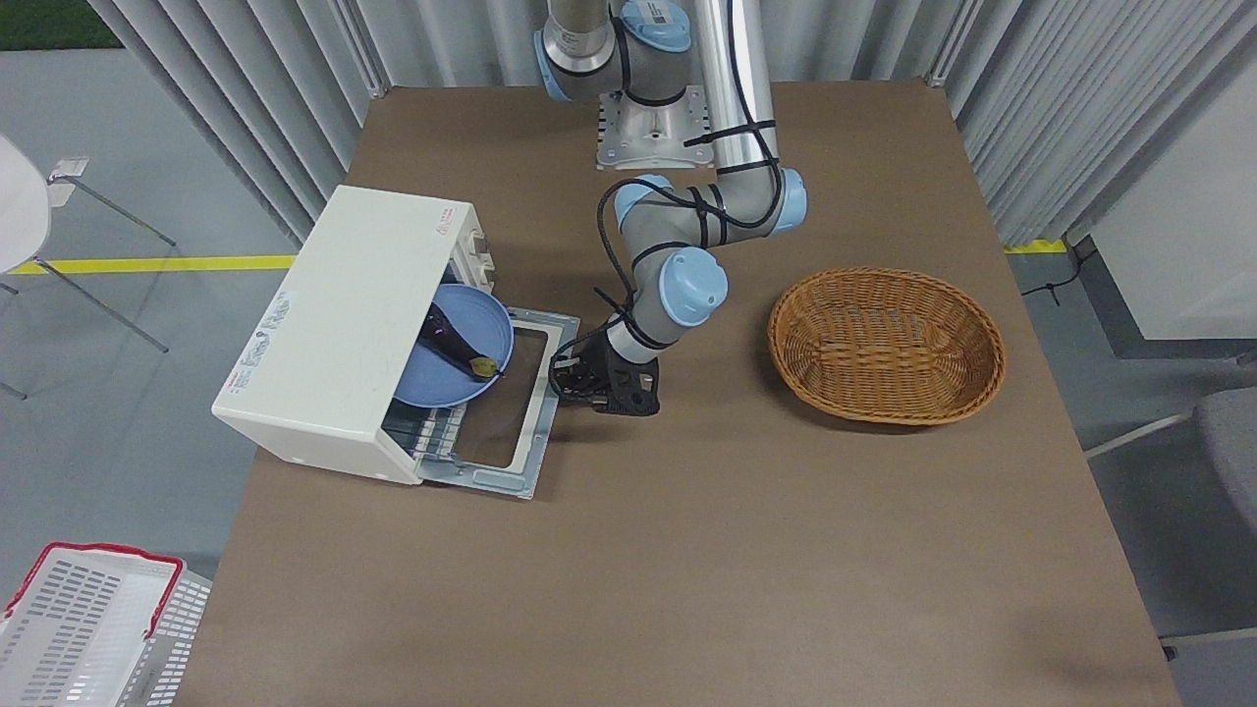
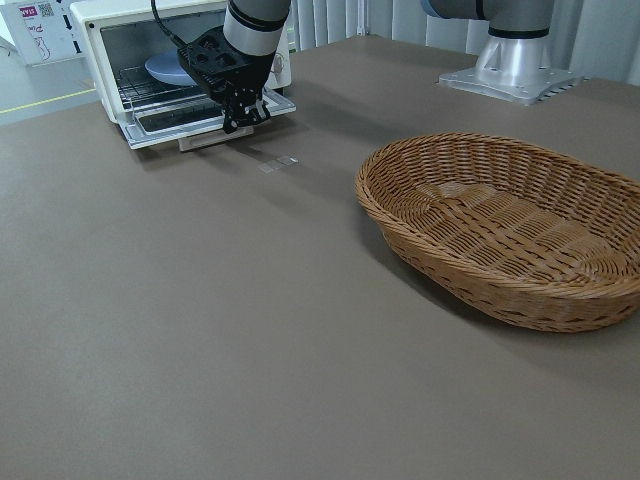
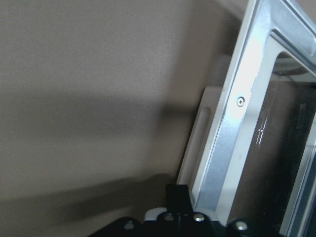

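A white toaster oven (image 1: pixel 318 318) stands on the table with its glass door (image 1: pixel 530 448) lowered flat at its front. A blue plate (image 1: pixel 424 383) rests partly inside, with a dark eggplant (image 1: pixel 454 348) on it. My black gripper is at the outer edge of the lowered door, by the pale handle (image 3: pixel 198 138). In the wrist view its fingers appear together; whether they grip the handle or only touch it, I cannot tell.
A woven basket (image 1: pixel 884 401) sits to the right on the table (image 1: pixel 731 566). The front of the tabletop is clear. A white plastic crate (image 1: pixel 82 625) is beyond the table at the lower left.
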